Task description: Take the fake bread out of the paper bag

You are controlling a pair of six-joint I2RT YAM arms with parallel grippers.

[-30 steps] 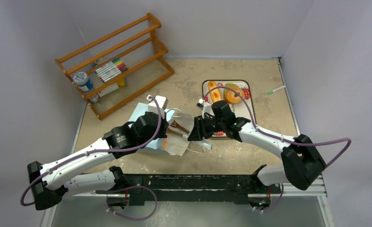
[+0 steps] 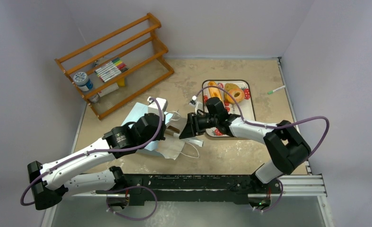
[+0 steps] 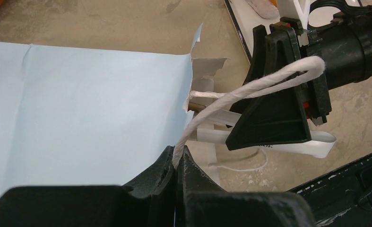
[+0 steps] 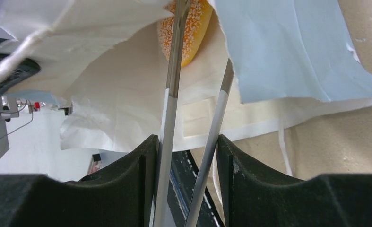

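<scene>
The paper bag [image 3: 99,113], pale blue outside and white inside, lies on its side with its mouth to the right. My left gripper is shut on its white cord handle [image 3: 250,87] above the mouth. My right gripper faces the opening, its fingers spread, with the two arms of wood-tipped tongs [image 4: 166,127] running between them. The tong tips reach into the bag. Deep inside, a seeded yellow-orange bread [image 4: 199,35] shows beside the left tong arm, partly hidden by it and the bag's flap. Whether the tongs touch it, I cannot tell.
A strawberry-patterned tray [image 2: 246,113] to the right holds a long bun [image 2: 214,93] and round breads [image 2: 235,95]. The wooden rack [image 2: 122,97] stands at the back left. A green-capped marker [image 2: 276,90] lies at the far right. The front right table is clear.
My right gripper has moved left toward the bag, carrying the tongs with it, and their tips are deeper inside. The left arm has stayed almost still.
</scene>
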